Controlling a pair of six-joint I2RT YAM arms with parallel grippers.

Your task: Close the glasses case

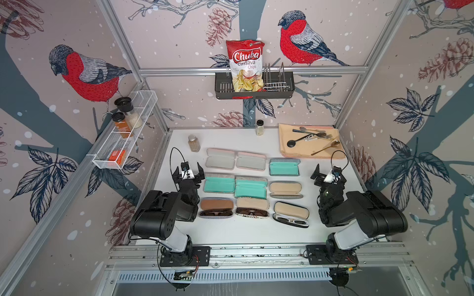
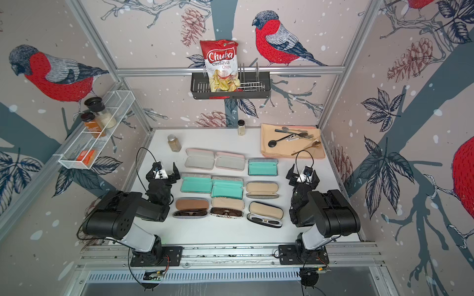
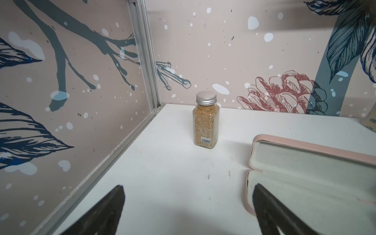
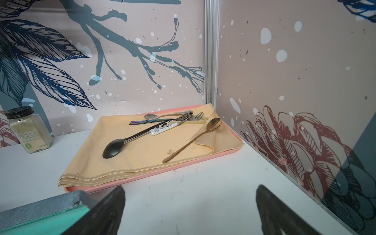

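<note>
Several glasses cases lie with their lids raised in rows on the white table. The back row has two pale pink cases with grey lining, plus a small teal-lined case [image 1: 284,167]. Behind the front row are two more teal cases [image 2: 227,188] and a beige-lined case [image 1: 285,189]. Along the front, a brown-lined case [image 1: 216,207], a patterned case [image 1: 252,207] and a black case [image 1: 291,214] hold glasses. My left gripper [image 1: 188,170] stands open and empty left of the cases. On their right, my right gripper [image 1: 323,173] is open and empty too.
A glass spice jar [image 3: 206,122] and a black-capped jar [image 4: 29,131] stand at the back. Cutlery lies on a cloth-covered tray [image 4: 129,166] at the back right. Bare table lies just ahead of each gripper; the cases sit close together.
</note>
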